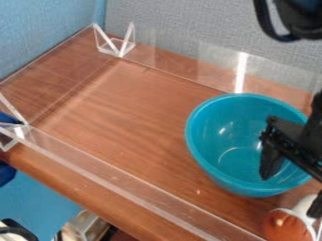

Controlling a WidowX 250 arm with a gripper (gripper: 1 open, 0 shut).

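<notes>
My black gripper (295, 162) is at the right edge of the camera view, low over the right side of a teal plastic bowl (220, 141). It is open and partly cut off by the frame edge. One finger hangs inside the bowl's rim, the other further right toward the front. An orange and white soft object (284, 226) lies at the lower right, just below the gripper, partly out of view.
The wooden table (126, 118) is bare left of the bowl. Clear plastic walls with white corner brackets (113, 45) edge it. A blue object (7, 169) sits beyond the left edge.
</notes>
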